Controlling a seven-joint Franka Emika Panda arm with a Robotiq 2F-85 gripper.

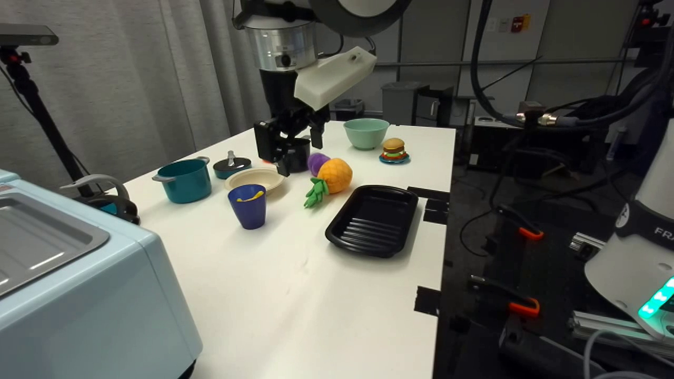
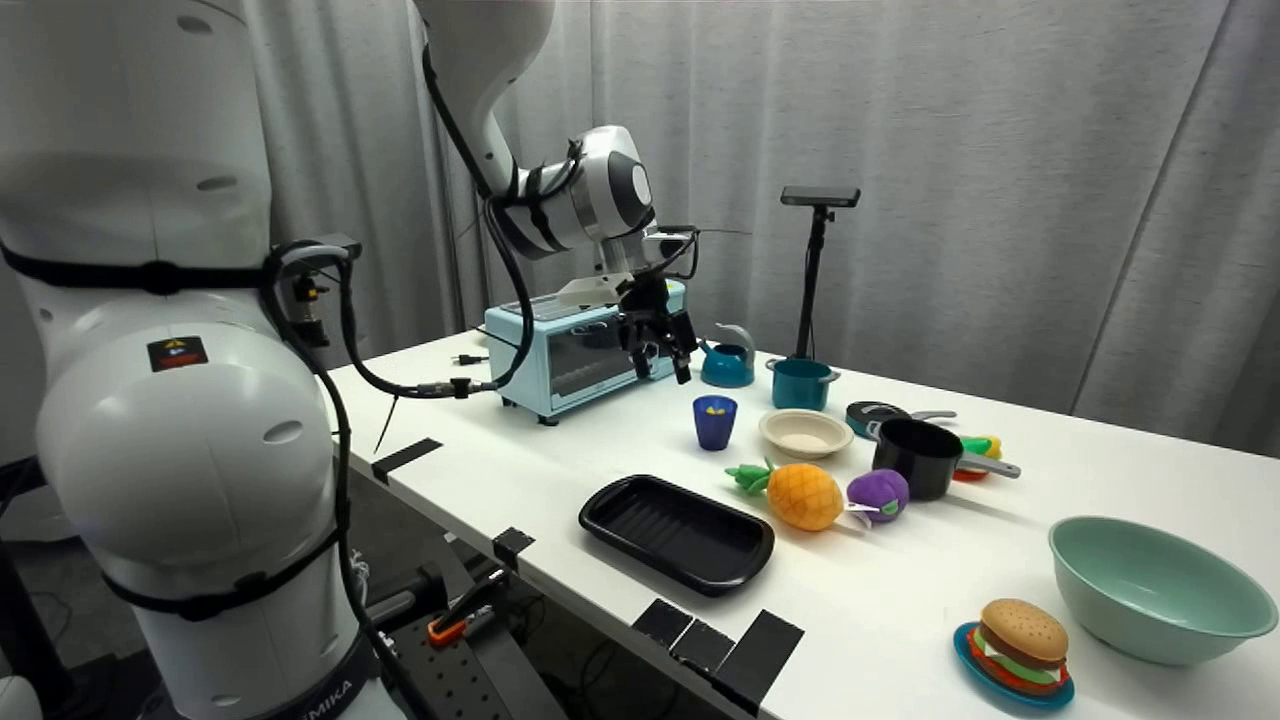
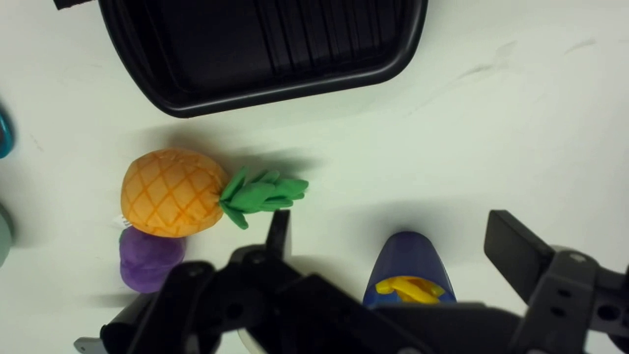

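My gripper hangs open above the table, nothing between its fingers. In the wrist view the blue cup (image 3: 407, 253) appears low in the gap between the two fingers, farther down than the fingertips. Yellow pieces (image 3: 411, 289) lie inside that cup. The cup stands upright on the table in exterior view 2, left of a cream bowl (image 2: 806, 434). Left of the gripper in the wrist view lie an orange plush pineapple (image 3: 172, 193) with green leaves and a purple plush vegetable (image 3: 150, 259) touching it. The gripper's own body hides the cup's lower part in the wrist view.
A black baking tray (image 2: 674, 534) lies near the table's front edge. A light-blue toaster oven (image 2: 588, 354), teal pot (image 2: 801, 382), black pot (image 2: 918, 456), green bowl (image 2: 1158, 588) and toy burger (image 2: 1020, 648) stand around. Clear table lies between oven and tray.
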